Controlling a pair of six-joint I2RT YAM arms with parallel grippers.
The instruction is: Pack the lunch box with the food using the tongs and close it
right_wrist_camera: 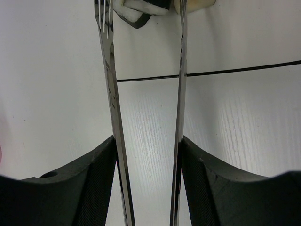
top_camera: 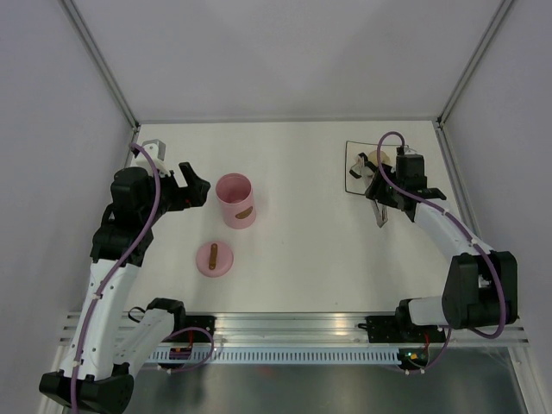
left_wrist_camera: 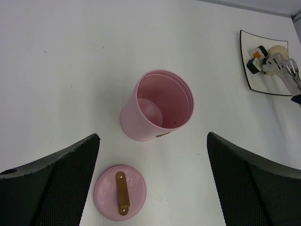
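A pair of metal tongs stands between the fingers of my right gripper, each finger against one arm, the arms spread. One tongs arm ends in fork tines over the food; the other tip is cut off in my right wrist view. Dark-and-white sushi-like pieces and pale round ones lie on a white square plate with a black rim. My left gripper is open and empty, above and beside a pink cup-shaped box. The box looks empty inside. Its round pink lid with a brown strap lies in front.
The white table is bare between the pink box and the plate. A metal rail runs along the front edge, and grey walls close off the sides and back.
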